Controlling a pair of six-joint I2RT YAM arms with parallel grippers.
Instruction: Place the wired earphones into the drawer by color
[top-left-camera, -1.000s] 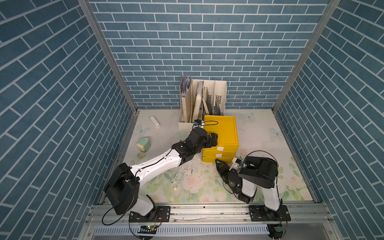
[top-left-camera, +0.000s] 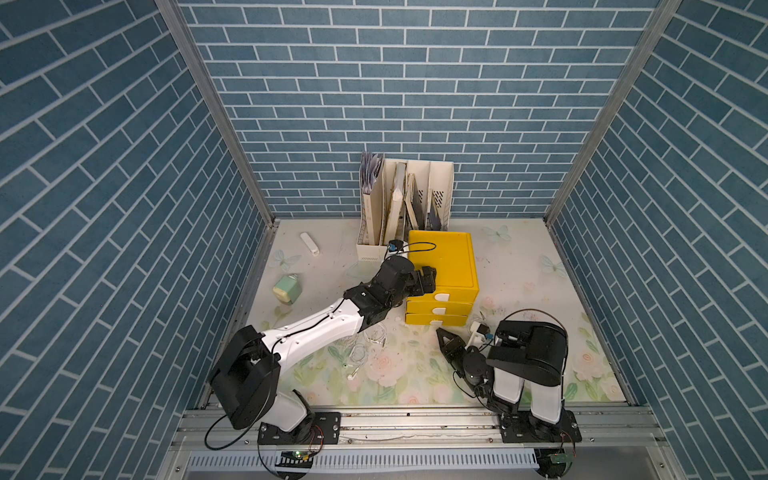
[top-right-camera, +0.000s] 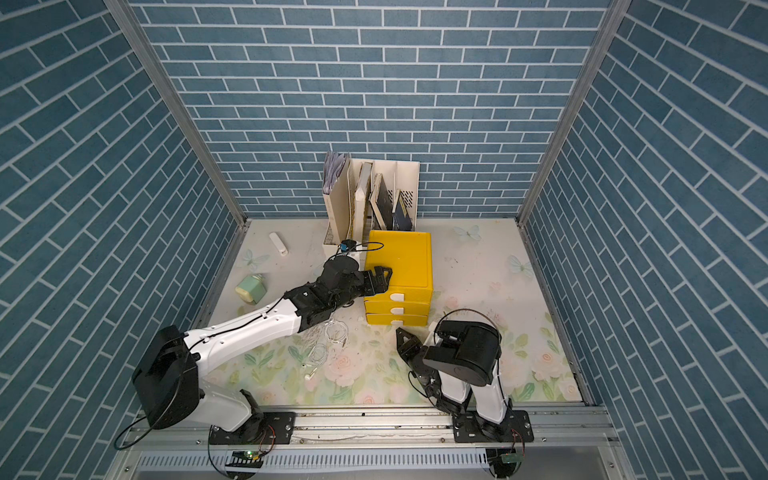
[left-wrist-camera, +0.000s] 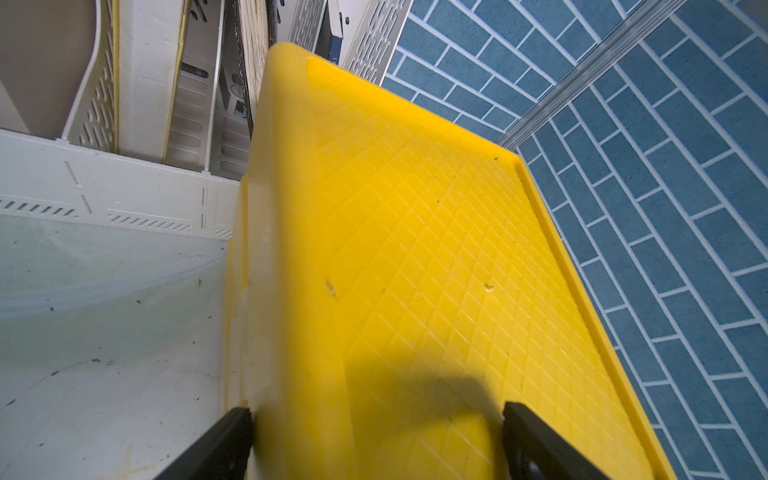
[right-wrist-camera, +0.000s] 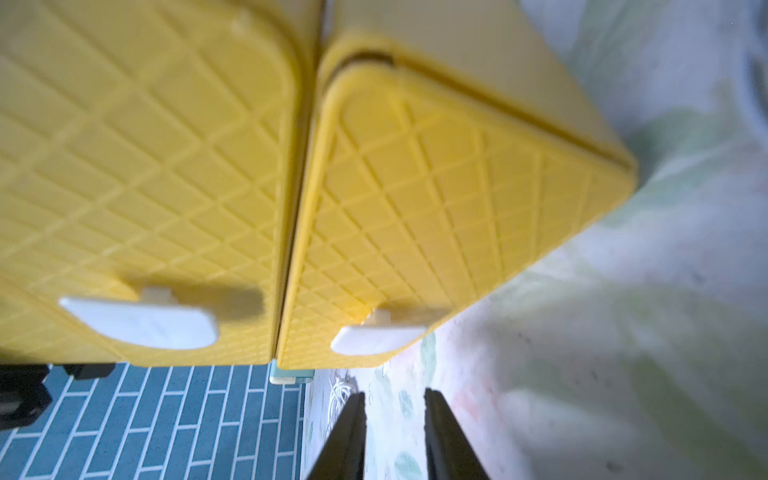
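Thin white wired earphones lie loosely coiled on the floral table, left of the yellow drawer cabinet. The cabinet's drawer fronts with white handles look shut or nearly so. My left gripper is open over the cabinet's top left edge, one finger on each side of that edge; contact cannot be judged. Low before the cabinet, my right gripper stands slightly open. Only background shows between its fingertips, clear of the lowest white handle. Earphones of another colour are not visible.
Behind the cabinet stands a white file rack with folders. A green-and-cream block and a small white bar sit on the left of the table. Bare tabletop lies right of the cabinet.
The right gripper has drawn back slightly from the cabinet, toward the front right, and the lowest white handle now shows. My left arm has stayed in place.
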